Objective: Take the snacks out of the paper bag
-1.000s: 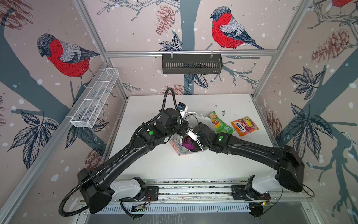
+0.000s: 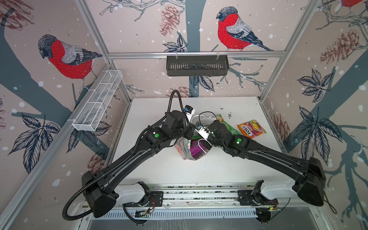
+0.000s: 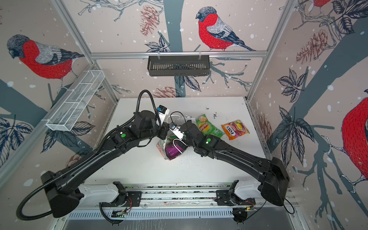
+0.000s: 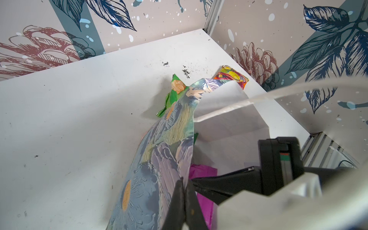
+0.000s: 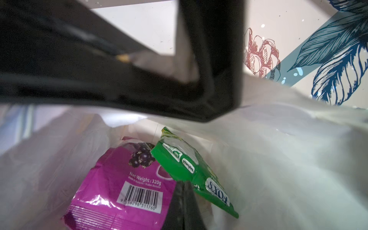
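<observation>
The patterned paper bag (image 4: 161, 168) stands mid-table with its mouth open. My left gripper is shut on the bag's near rim. My right gripper points down into the bag; its fingertips look close together, and whether a narrow gap remains is unclear. Below them in the right wrist view lie a purple snack pack (image 5: 126, 184) with a barcode and a green FOX'S pack (image 5: 191, 168), which leans on the purple one. Outside the bag, to its right, are a green chip bag (image 3: 209, 126) and an orange snack pack (image 3: 235, 129).
A white bag handle (image 4: 245, 101) arches over the mouth, near my right arm. Both arms crowd close together above the bag. The table (image 2: 153, 172) is bare at the front and left.
Inside the paper bag, the fingers of my right gripper closed without catching either the purple snack pack or the green FOX'S pack. My right gripper has shifted and turned over the bag's mouth, and its arm now covers part of the green chip bag. The left arm has barely moved.
</observation>
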